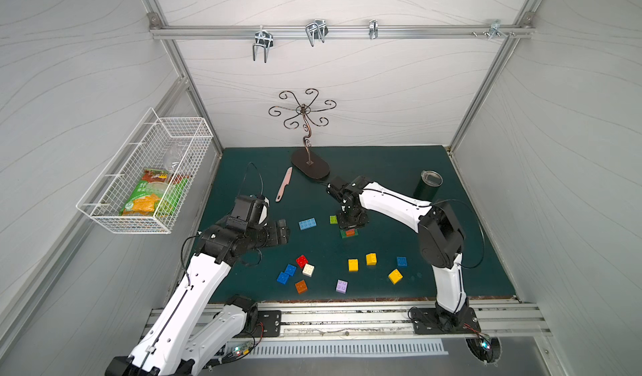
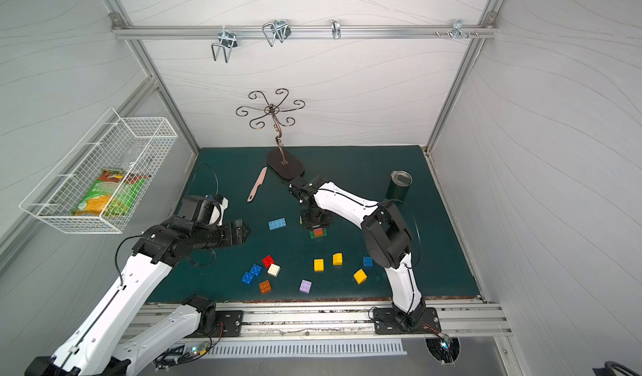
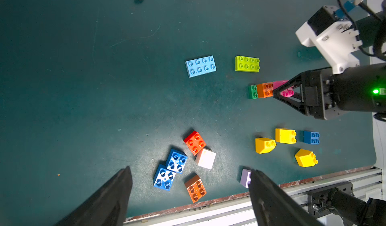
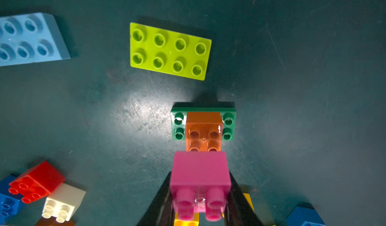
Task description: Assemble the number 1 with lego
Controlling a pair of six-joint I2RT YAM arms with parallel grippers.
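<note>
My right gripper is shut on a pink brick (image 4: pixel 200 169), its studs facing up. Just behind the pink brick in the right wrist view is an orange brick (image 4: pixel 203 131), standing across the middle of a flat green brick (image 4: pixel 179 126) whose end studs stay bare. Whether pink and orange touch I cannot tell. In the left wrist view, the pink brick (image 3: pixel 287 92) shows between the right gripper's fingers beside the orange brick (image 3: pixel 265 90). My left gripper stands open and empty over the left of the table.
A lime brick (image 4: pixel 168 51) and a light blue brick (image 3: pixel 201 66) lie behind the stack. Toward the front are red (image 3: pixel 195 142), white (image 3: pixel 205 158), blue, orange, lilac and yellow (image 3: pixel 285 136) bricks. A can (image 1: pixel 428 185), a knife (image 1: pixel 284 184) and a metal stand (image 1: pixel 310 164) stand farther back.
</note>
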